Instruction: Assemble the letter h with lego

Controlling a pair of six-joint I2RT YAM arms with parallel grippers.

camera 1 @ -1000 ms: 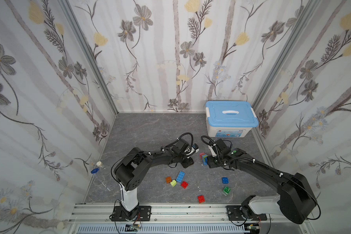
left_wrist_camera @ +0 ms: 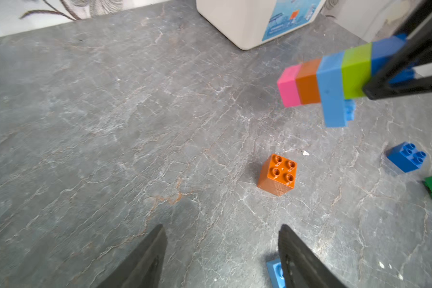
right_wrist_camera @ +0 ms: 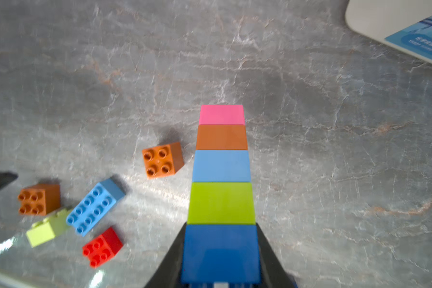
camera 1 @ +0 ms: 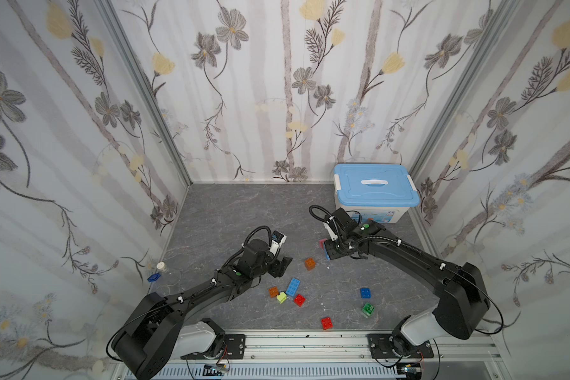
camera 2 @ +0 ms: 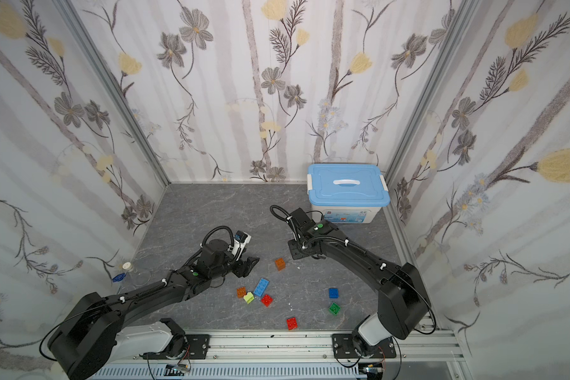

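My right gripper is shut on a raised lego column of dark blue, green, light blue, orange and pink bricks; in the left wrist view a light blue part (left_wrist_camera: 333,105) sticks down from it. My left gripper is open and empty over the table, left of the right one. Below lie two orange bricks (left_wrist_camera: 276,175) (right_wrist_camera: 38,199), a long light blue brick (right_wrist_camera: 93,206), a lime brick (right_wrist_camera: 48,228), red bricks (right_wrist_camera: 100,247) (camera 1: 326,323), a blue brick (left_wrist_camera: 405,156) and a green brick (camera 1: 367,309).
A lidded plastic box (camera 1: 373,190) stands at the back right. The back left of the table (camera 1: 221,209) is clear. A small white piece and a blue piece (camera 1: 154,277) appear at the left edge.
My left gripper has drawn back leftward, away from the lego column, uncovering the orange brick. My right gripper has moved slightly toward the back left with the column.
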